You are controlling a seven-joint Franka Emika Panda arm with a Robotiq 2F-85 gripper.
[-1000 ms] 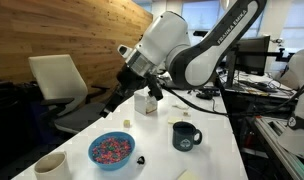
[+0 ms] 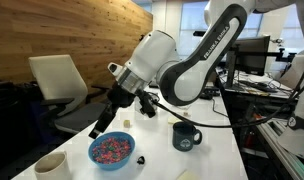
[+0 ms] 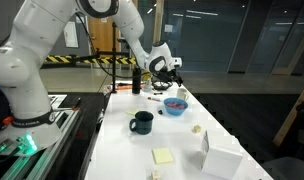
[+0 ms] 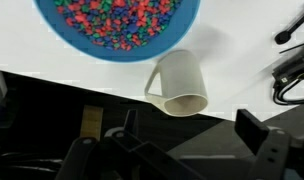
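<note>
In the wrist view a white mug (image 4: pixel 179 84) stands near the table edge, below the blue bowl (image 4: pixel 142 45) of small red, green and blue pieces. My open gripper has its fingers spread on either side of that mug's lower end in the picture, nothing between them. Exterior view 1 has the white mug (image 2: pixel 53 167) at the lower left and the blue bowl (image 2: pixel 113 165) beside it. There the gripper (image 2: pixel 99 110) hangs above the bowl, clear of it. A dark mug (image 2: pixel 184 136) sits further right.
A white box (image 3: pixel 223 157) and a yellow square (image 3: pixel 163 156) lie on the white table in exterior view 2. Small objects are scattered about. An office chair (image 2: pixel 60 85) stands beyond the table edge. Clear table lies around the dark mug.
My arm has come lower and a little nearer to the bowl over the last second. The bowl and both mugs have stayed in place.
</note>
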